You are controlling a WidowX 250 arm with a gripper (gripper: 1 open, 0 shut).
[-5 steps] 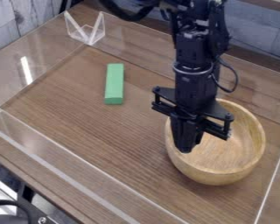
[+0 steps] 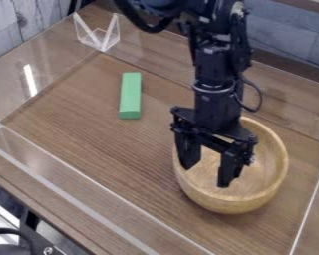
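Observation:
My black gripper [image 2: 207,157] hangs over a round beige bowl [image 2: 261,190] at the right of the table, its open fingers reaching down inside the bowl's rim. I cannot make out anything between the fingers, and the arm hides part of the bowl's far side and inside. A green block [image 2: 131,96] lies apart on the table [image 2: 89,169], to the upper left of the bowl.
A clear plastic V-shaped stand [image 2: 99,32] stands at the back left near the table's edge. The left and middle of the table are clear except for the green block and the stand. A dark object [image 2: 9,239] with cables shows at the bottom left corner.
My gripper has moved down and toward the front, with its fingers further into the bowl. The bowl has shifted slightly to the left. The green block has not moved.

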